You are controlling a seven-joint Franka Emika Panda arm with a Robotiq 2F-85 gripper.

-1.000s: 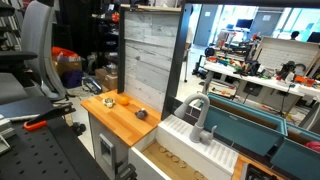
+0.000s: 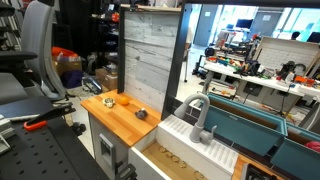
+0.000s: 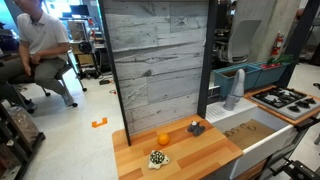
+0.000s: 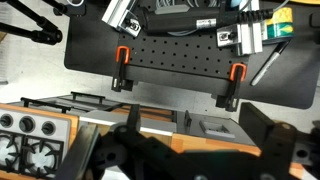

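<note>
My gripper shows at the bottom of the wrist view, its two dark fingers wide apart and nothing held between them. It hangs over the gap between the black perforated table and the toy kitchen's wooden edge. Neither exterior view shows it. On the wooden counter [image 3: 190, 152] sit an orange ball-like item [image 3: 163, 139], a small pale patterned item [image 3: 158, 159] and a small dark grey object [image 3: 196, 128]. Right of them stands a grey faucet [image 2: 203, 118], by the light-coloured open basin or drawer [image 2: 180, 165].
A stove top with burners [image 4: 35, 145] lies at lower left in the wrist view. Orange-and-black clamps [image 4: 122, 55] grip the table's edge. Behind the counter rises a grey plank panel [image 3: 165, 70]. Teal bins [image 2: 240, 125] line the back right.
</note>
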